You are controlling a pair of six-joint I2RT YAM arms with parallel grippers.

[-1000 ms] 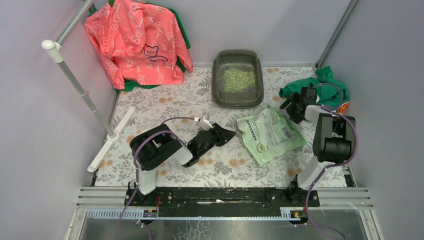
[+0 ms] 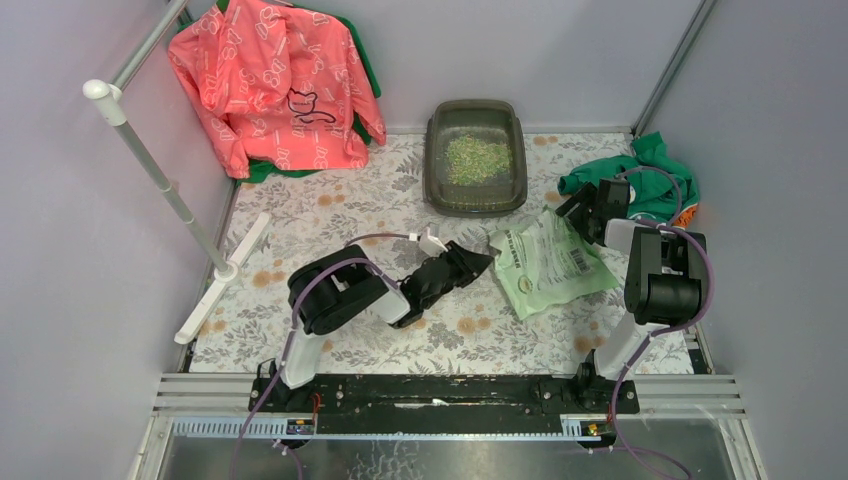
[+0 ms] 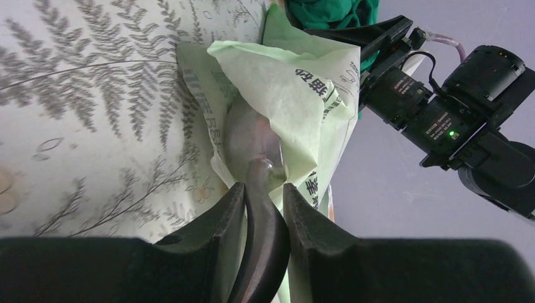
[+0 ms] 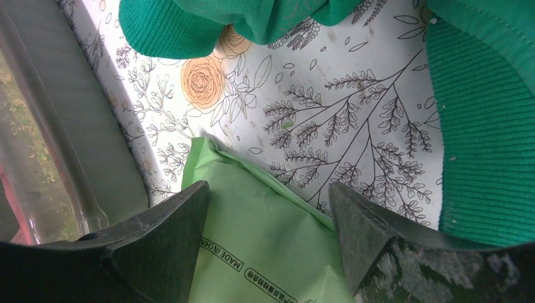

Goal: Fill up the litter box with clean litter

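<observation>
The grey litter box [image 2: 436, 160] stands at the back with a thin patch of litter inside. In front lies a green-white bag [image 2: 555, 270], crumpled and open at its left end. My left gripper [image 2: 485, 258] is shut on a dark scoop-like tool [image 3: 258, 240], whose pale head sits inside the bag's opening in the left wrist view. My right gripper [image 2: 568, 215] is at the bag's back corner, fingers part open on either side of the green plastic in the right wrist view; whether they touch it is unclear.
Green cloth [image 2: 610, 170] lies at the back right. A pink patterned garment [image 2: 260, 90] hangs at the back left beside a white stand [image 2: 170, 190]. The left middle of the floral table is clear.
My left gripper has moved right, toward and into the bag's open end. The bag has shifted slightly right and crumpled more. The right gripper moved slightly.
</observation>
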